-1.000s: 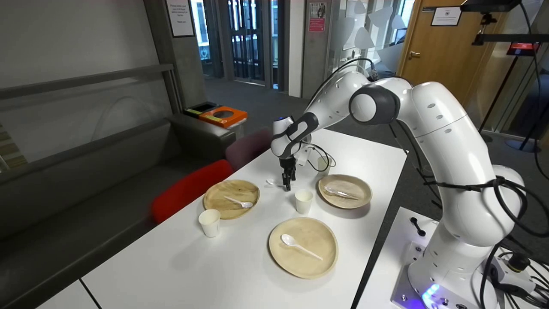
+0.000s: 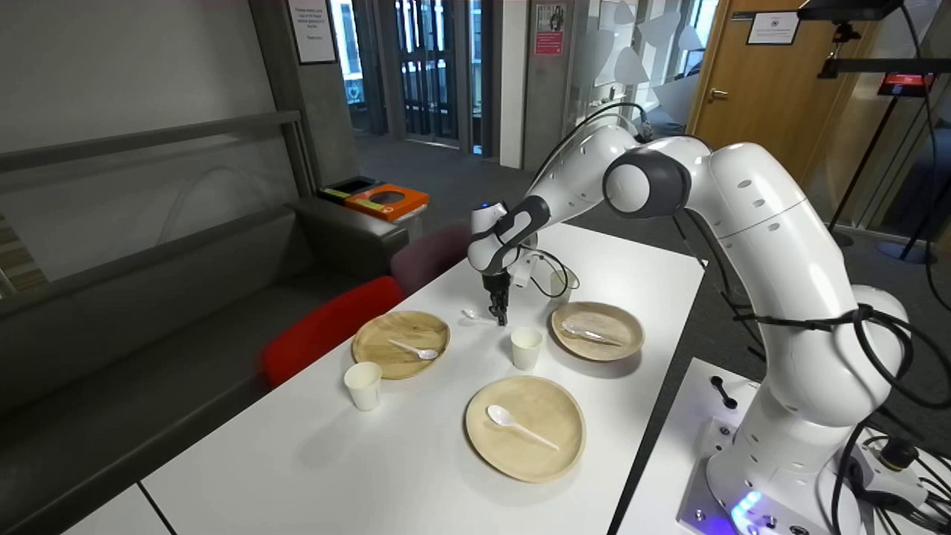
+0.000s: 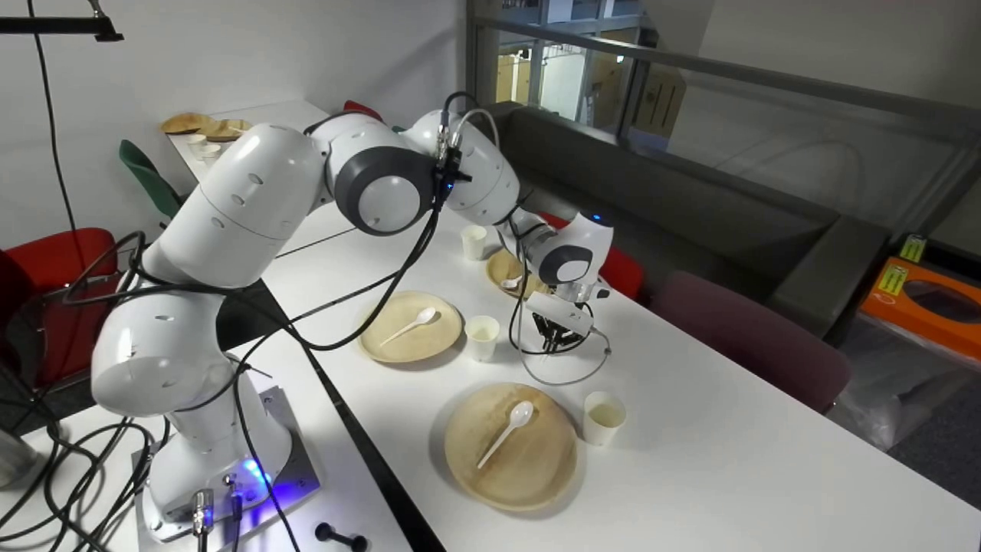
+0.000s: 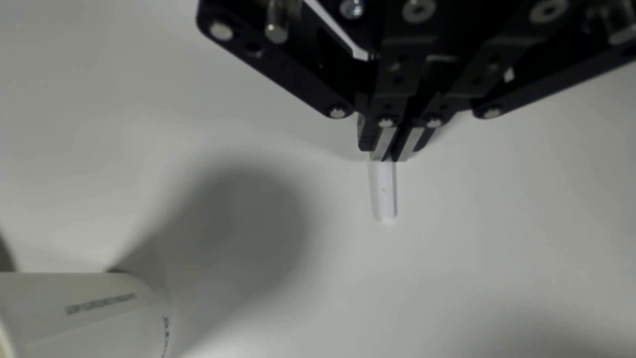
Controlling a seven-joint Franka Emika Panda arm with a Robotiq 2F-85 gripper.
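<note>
In the wrist view my gripper is shut on a white plastic spoon, whose handle end [image 4: 387, 197] sticks out past the fingertips. Exterior view 1 has the bowl of this spoon [image 2: 470, 315] just left of the gripper [image 2: 501, 319], low over the white table; whether it touches the table I cannot tell. The fingers hide the middle of the handle. From the other side, in exterior view 2, the arm's wrist and cables mostly cover the gripper and the spoon.
A pale cup [image 2: 527, 348] stands close in front of the gripper, another cup [image 2: 363, 385] farther left. Three plates, a left one [image 2: 370, 343], a front one [image 2: 526, 464] and a right one [image 2: 602, 355], each carry a spoon. Past the gripper, the far table [image 3: 736, 441] is bare but for a third cup behind the right plate.
The gripper's fingers have closed together on the spoon handle. In exterior view 1 the fingertips sit slightly higher than before.
</note>
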